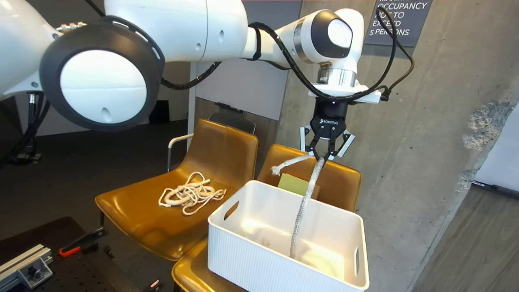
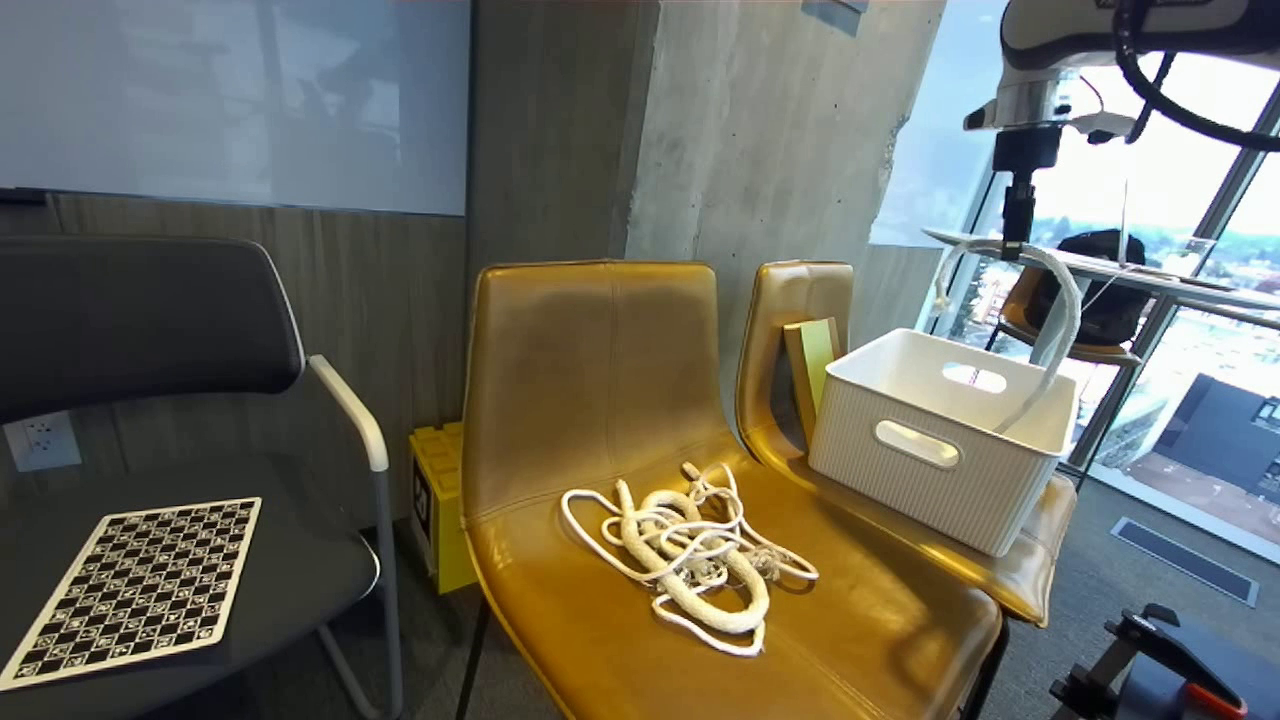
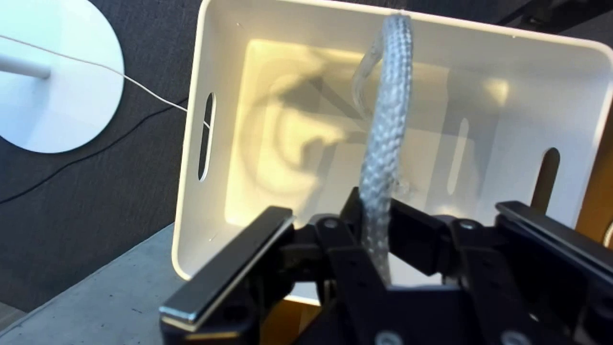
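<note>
My gripper [image 1: 321, 156] is shut on a pale grey braided rope [image 1: 305, 204] above a white bin [image 1: 253, 260]. From the fingertips a short frayed end sticks out to one side, while the longer length hangs down inside the bin. In the wrist view the rope [image 3: 386, 123] runs up from between my fingers over the bin's interior, and no other object shows on the bin's floor. Exterior view 2 has the rope [image 2: 1068, 300] arching from my gripper's fingertips, its long part dropping behind the bin's rim.
A tangle of white and cream ropes [image 2: 690, 552] lies on the brown chair [image 2: 600, 396] beside the bin. Behind the bin, a green-faced block [image 1: 293, 184] leans on the second chair's backrest. A concrete wall [image 1: 413, 146] rises behind my arm.
</note>
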